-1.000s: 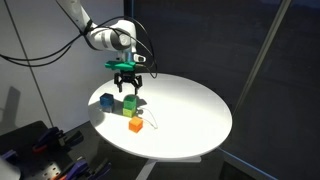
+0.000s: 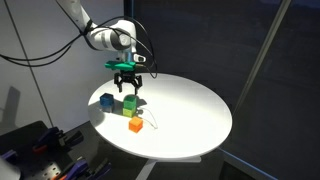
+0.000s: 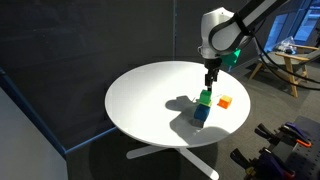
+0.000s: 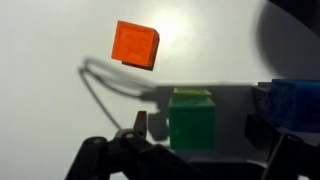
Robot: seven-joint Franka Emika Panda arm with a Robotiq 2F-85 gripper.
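Note:
A dark green block sits atop a lighter green one on the white round table. My gripper hangs just above this stack, pointing down. In the wrist view the gripper is open, its fingers apart on either side of the dark green block. A strip of the lighter green block shows past its edge. From the second exterior view, the dark green top is below the gripper; the blue block partly hides the lower part.
Beside the stack stands a blue block, close to one finger in the wrist view. An orange block lies apart from it, toward the table's front. Much of the white table is bare.

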